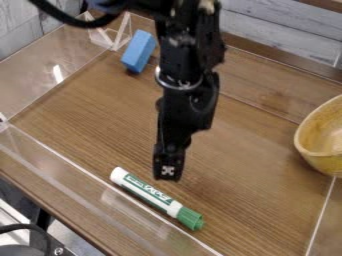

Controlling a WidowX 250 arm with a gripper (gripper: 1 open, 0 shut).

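The black gripper (179,148) hangs over the middle of the wooden table (80,120), open, its fingers pointing down. In front of it a white marker with a green cap (158,197) lies diagonally on the tabletop, apart from the fingers. A blue block (138,51) sits at the back left, behind the arm.
A yellow bowl (321,140) stands at the right edge. A clear plastic rim runs along the left and near-left side. Bare wood surrounds the marker on the right and behind it.
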